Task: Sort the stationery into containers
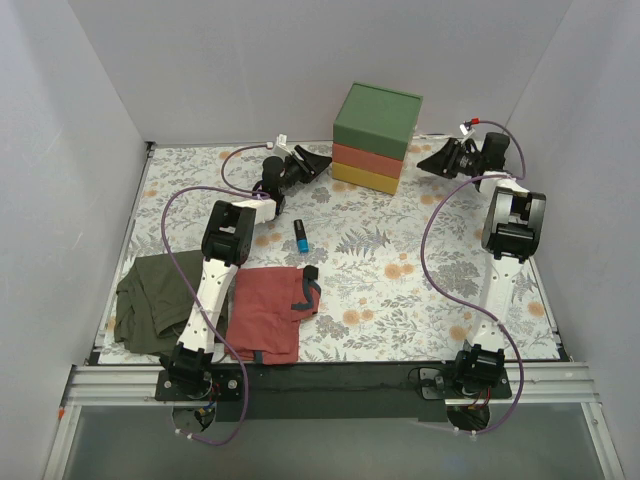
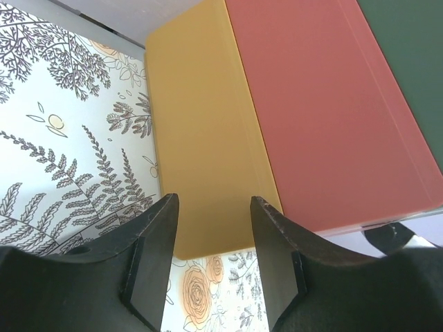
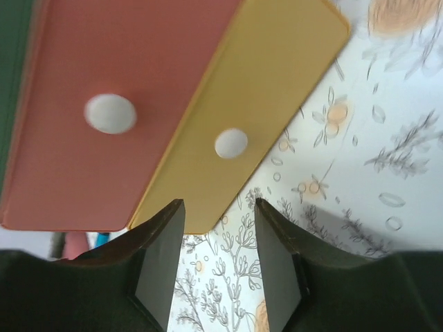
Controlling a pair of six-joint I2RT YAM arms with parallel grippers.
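A stack of three boxes stands at the back: green (image 1: 374,118) on top, red (image 1: 367,162) in the middle, yellow (image 1: 364,178) at the bottom. Beside its left side, my left gripper (image 1: 322,162) has its fingers apart; in the left wrist view the yellow box (image 2: 208,131) fills the background behind that gap. My right gripper (image 1: 428,165) is off the stack's right side, open and empty. White round knobs show on the red box (image 3: 111,114) and yellow box (image 3: 230,143) in the right wrist view. A dark marker with a blue end (image 1: 301,236) lies on the table.
A red cloth pouch (image 1: 268,310) with a dark strap and a dark green cloth item (image 1: 160,300) lie at the front left, near the left arm. The patterned table's middle and front right (image 1: 400,310) are clear. Walls rise behind and at both sides.
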